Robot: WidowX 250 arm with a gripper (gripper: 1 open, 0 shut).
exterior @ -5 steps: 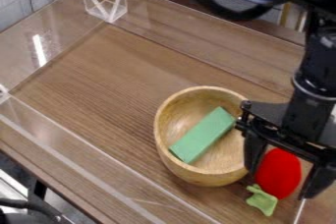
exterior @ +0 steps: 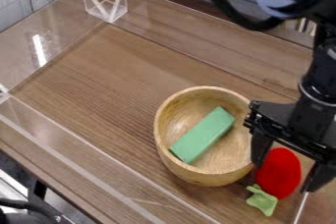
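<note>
The black gripper [exterior: 292,152] is open at the lower right, its fingers reaching down around a red round object [exterior: 278,174]. A small light green piece [exterior: 262,197] lies just below the red object. To the left, a wooden bowl [exterior: 172,112] holds a green rectangular block [exterior: 201,133].
The wooden table [exterior: 92,90] is largely clear on the left and at the back. A clear V-shaped plastic item [exterior: 108,2] stands near the back left, and a small white item sits at the left edge.
The arm and gripper have shifted slightly over the last second, staying around the red object. The bowl and block have not moved.
</note>
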